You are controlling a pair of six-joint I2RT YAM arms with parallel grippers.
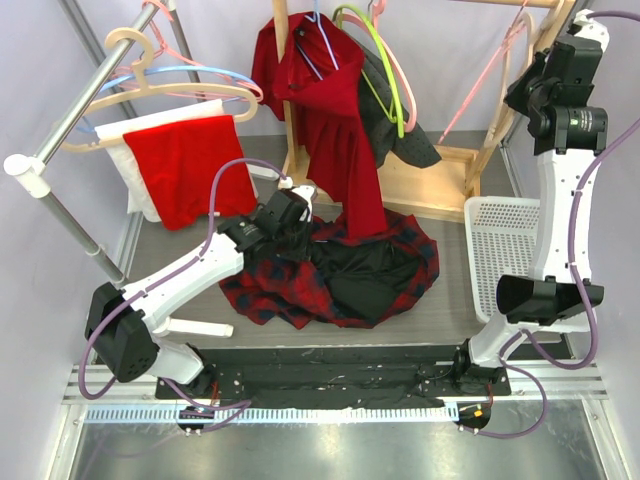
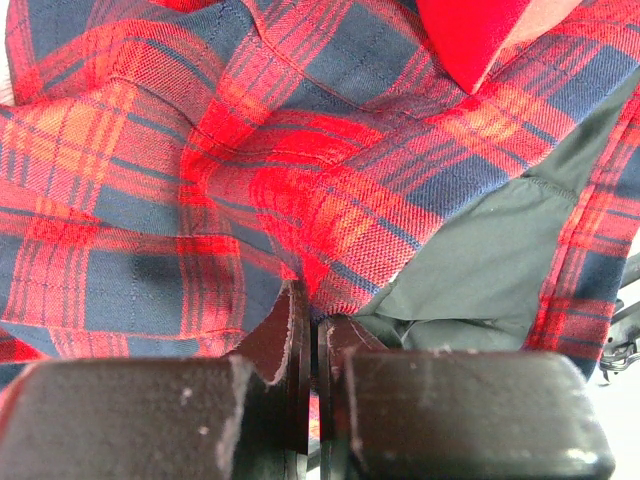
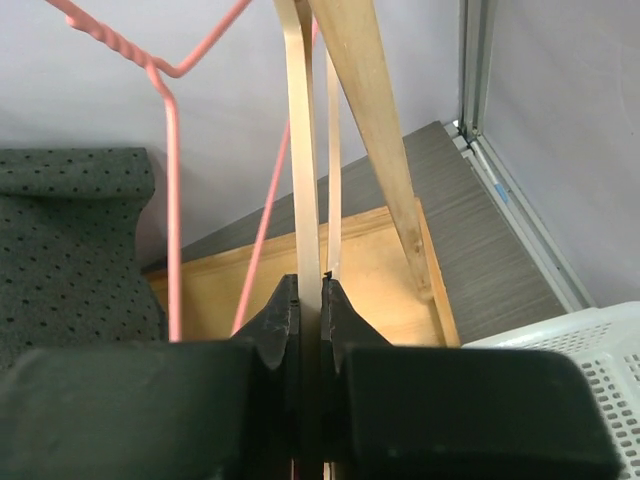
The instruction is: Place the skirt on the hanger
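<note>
The plaid red and navy skirt with black lining [image 1: 370, 280] lies in a heap on the floor in the top view. My left gripper is down at the skirt, shut on a fold of its fabric, which fills the left wrist view. At the upper right of the top view, my right gripper is shut on a beige hanger [image 3: 300, 120] by the wooden rack. A pink hanger [image 3: 172, 200] hangs beside it.
A white basket [image 1: 500, 250] sits below the right arm. Red and grey garments hang on the wooden rack [image 1: 440, 200]. The left metal rail [image 1: 90, 100] holds hangers and red and white cloths.
</note>
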